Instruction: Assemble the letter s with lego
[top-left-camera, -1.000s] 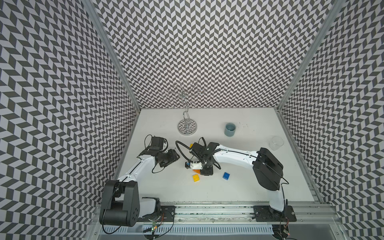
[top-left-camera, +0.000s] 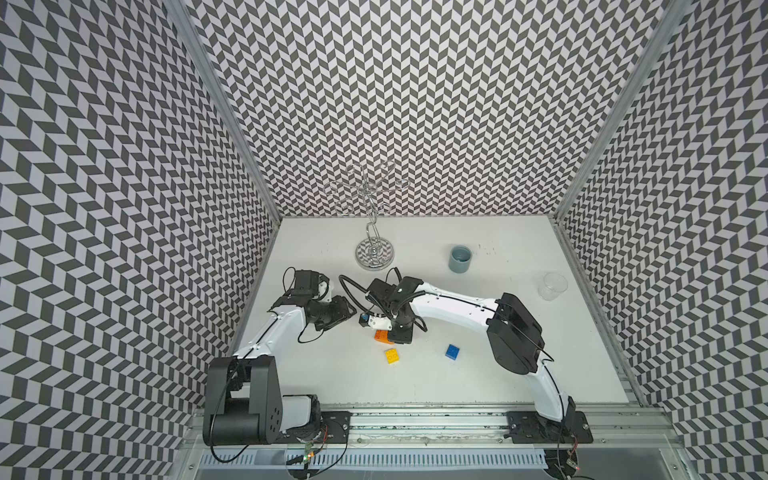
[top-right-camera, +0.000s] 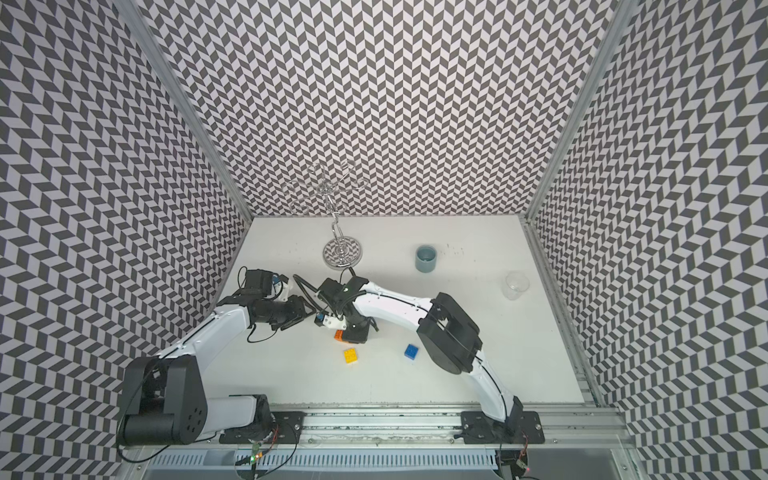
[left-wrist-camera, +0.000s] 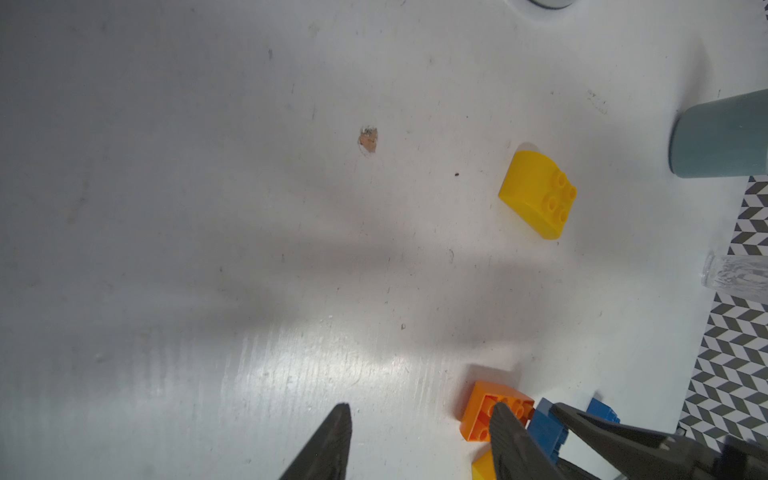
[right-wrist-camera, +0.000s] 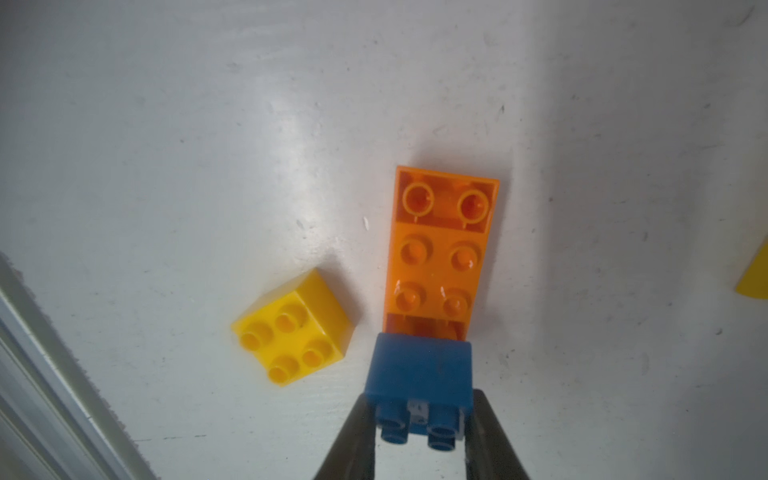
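In the right wrist view, my right gripper is shut on a blue brick (right-wrist-camera: 420, 360), its studs pointing back between the fingers. This brick overlaps one end of the long orange brick (right-wrist-camera: 436, 272) lying on the table; whether they touch cannot be told. A yellow square brick (right-wrist-camera: 300, 328) rests beside the orange one. My left gripper hangs over the table to the left, open, its fingers apart with bare table between. Another yellow brick (left-wrist-camera: 532, 194), with one curved side, lies farther back. A second blue brick (top-left-camera: 452, 352) sits alone toward the right.
A metal stand with a round base (top-left-camera: 374, 253) is at the back left. Behind the bricks are a grey-blue cup (top-left-camera: 460, 258) and a clear glass (top-left-camera: 552, 285). The two gripper ends are close together. Free table lies at the front right.
My right arm has moved left and slightly back, showing more of the orange brick and covering the curved yellow one. The left arm has shifted a little left and back.
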